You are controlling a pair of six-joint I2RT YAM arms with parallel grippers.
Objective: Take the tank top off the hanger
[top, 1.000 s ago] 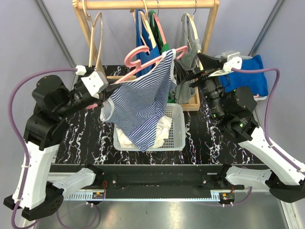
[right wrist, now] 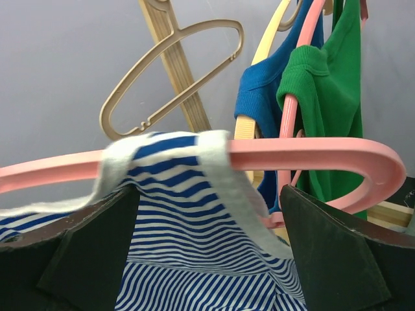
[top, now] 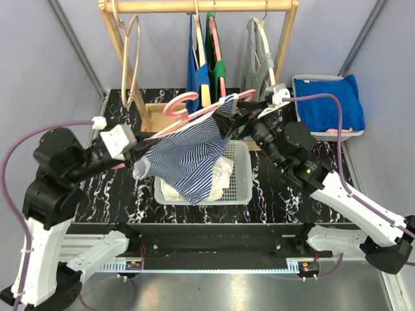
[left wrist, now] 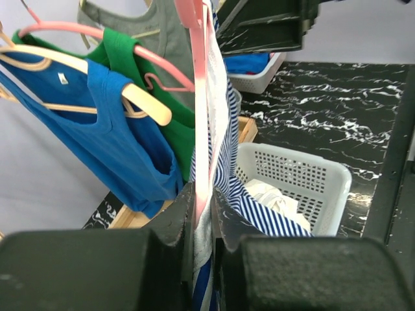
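Note:
The blue-and-white striped tank top (top: 188, 157) hangs on a pink hanger (top: 202, 113) held above the table. My left gripper is shut on the hanger's left part together with some of the top's cloth. In the right wrist view, the shoulder strap (right wrist: 175, 159) still wraps the hanger arm (right wrist: 292, 154), short of its curved end. My right gripper is open, its two fingers (right wrist: 337, 253) on either side of the striped cloth. From above, that gripper (top: 228, 123) is at the top's right shoulder, just below the hanger's right end.
A grey basket (top: 243, 172) with white cloth stands below the top. Behind, a wooden rack (top: 201, 6) carries a blue top (left wrist: 123, 129), a green top (right wrist: 324, 91) and a grey top (top: 258, 61). Another basket (top: 324, 136) holding blue cloth is at the right.
My right gripper has moved left and in to the top's right shoulder. The hanger's right end has come down, and the left gripper has lowered slightly with the hanger still in it.

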